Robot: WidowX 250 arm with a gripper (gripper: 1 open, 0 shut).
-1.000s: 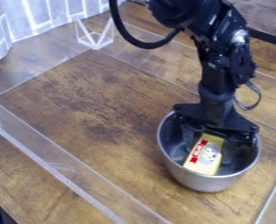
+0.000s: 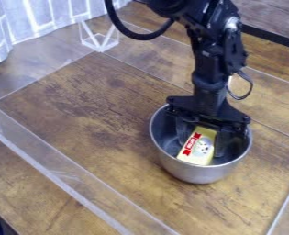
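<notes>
A steel bowl [image 2: 194,169] stands on the wooden table, right of centre, with a yellow box with a red-and-white label [image 2: 198,145] lying inside it. My black gripper [image 2: 205,121] reaches down from above onto the bowl's upper part. It looks shut on the bowl, though the fingertips are dark and hard to make out against the inside.
The wooden table [image 2: 85,119] is clear at left and front. Clear plastic edging runs along the left, and a small clear stand [image 2: 97,35] and white curtain are at the back left.
The gripper and bowl, with the box inside, have moved left together from about a second ago.
</notes>
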